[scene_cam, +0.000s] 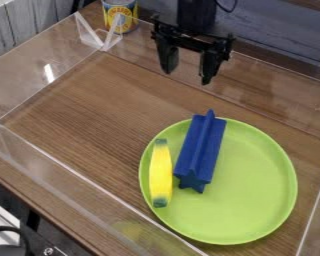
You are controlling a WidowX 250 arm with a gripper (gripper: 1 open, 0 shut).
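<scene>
My gripper [190, 62] hangs open over the back of the wooden box floor, its dark fingers apart with nothing between them. At the front right lies a green plate [256, 200], holding a yellow banana [162, 175] on its left side and a blue elongated block [202, 150] beside it, toward the middle.
A can [119, 14] with a yellow label stands at the back left corner. Clear walls [19, 65] edge the wooden floor [89, 115], whose left and middle are empty. A dark cable shows at the bottom left.
</scene>
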